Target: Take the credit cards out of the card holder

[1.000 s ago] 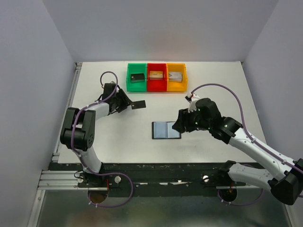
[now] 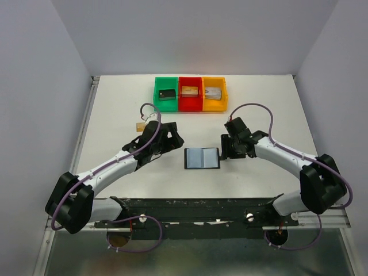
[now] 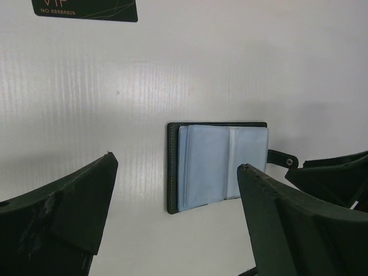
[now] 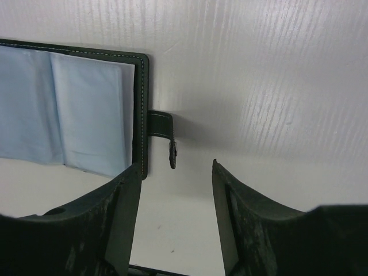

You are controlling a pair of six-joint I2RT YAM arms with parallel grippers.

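Observation:
The card holder (image 2: pixel 202 158) lies spread open on the table, its pale sleeves (image 3: pixel 208 161) inside a dark stitched cover. From its right edge a short snap strap (image 4: pixel 161 125) sticks out, with its tip bent upward. My right gripper is partly open around the strap's tip, one finger on each side with gaps showing. Left of the holder hovers my left gripper, open and empty, one finger in line with the sleeves. A black VIP card (image 3: pixel 86 8) lies flat on the table behind it.
At the back stand green (image 2: pixel 157 98), red (image 2: pixel 190 106) and orange (image 2: pixel 214 106) bins, each with cards in it. A yellowish card (image 2: pixel 140 126) lies left of the black one. The table's front left is clear.
My left gripper has come forward and right from beside the black card toward the holder. The right gripper has descended to the strap at the holder's right edge.

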